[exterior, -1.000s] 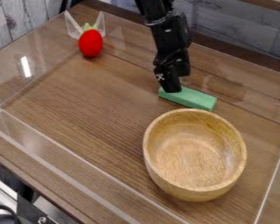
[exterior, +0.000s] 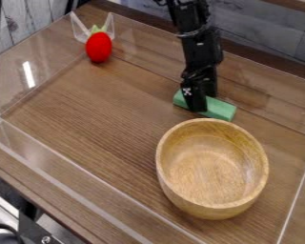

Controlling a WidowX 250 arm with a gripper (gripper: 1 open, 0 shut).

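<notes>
The black arm reaches down from the top centre to its gripper (exterior: 193, 95), which is low over a green block (exterior: 215, 111) lying on the wooden table (exterior: 79, 133). The fingers overlap the block's left end; whether they grip it cannot be told. Below the block sits a large empty wooden bowl (exterior: 210, 166).
A red object (exterior: 98, 48), like a tomato, stands at the upper left, with a small pale clear item behind it. The left and lower left of the table are bare, as is the strip right of the arm.
Over the last second the gripper has come down onto the left part of the green block. Little else differs from the frame of about a second ago.
</notes>
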